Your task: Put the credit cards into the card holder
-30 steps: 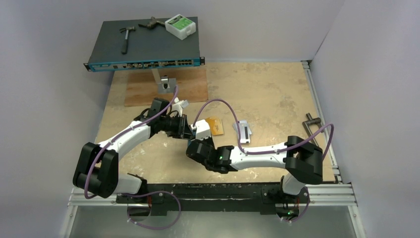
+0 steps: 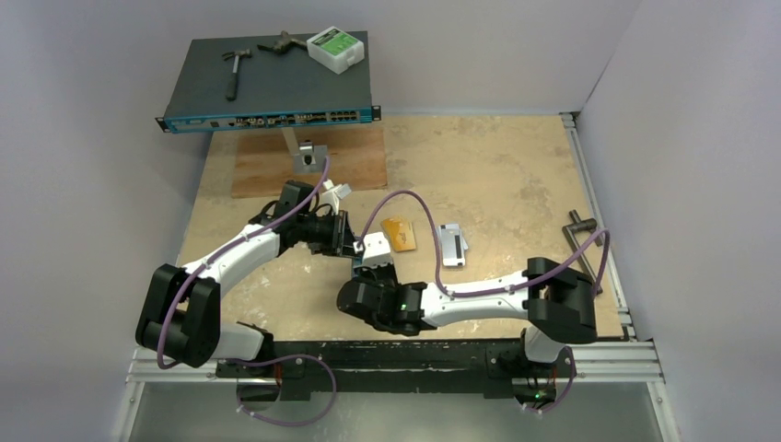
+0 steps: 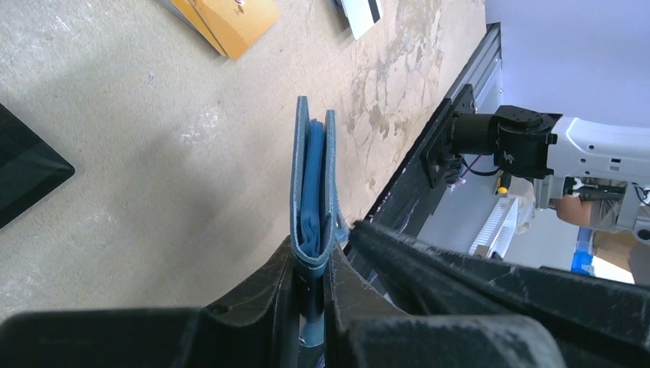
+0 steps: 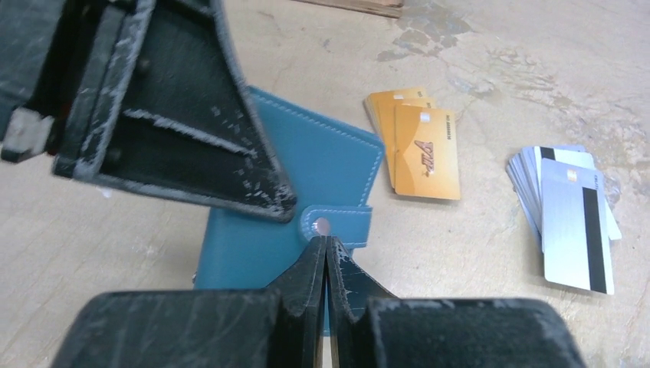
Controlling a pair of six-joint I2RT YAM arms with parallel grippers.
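Observation:
A blue card holder (image 4: 283, 249) with a strap and snap (image 4: 336, 225) fills the middle of the right wrist view. My left gripper is shut on it, with the holder standing on edge between its fingers. My right gripper is shut with nothing between its fingers; the tips overlap the strap in view, and the strap's snap lies just above them. Orange cards (image 4: 427, 153) are fanned out on the table to the right of the holder. Farther right lies a fan of silver cards (image 4: 567, 222), some with black stripes.
A black flat item (image 3: 27, 165) lies at the left of the left wrist view. Across the back stands a rack box (image 2: 285, 83) carrying a hammer and a white box. Both arms crowd together near the table's middle; at its right side lies a dark metal tool.
The right arm shifted slightly left. My right gripper closed at the card holder's strap but did not catch hold of it. The left gripper keeps the holder; its strap remains fastened-looking, though the snap's state cannot be told.

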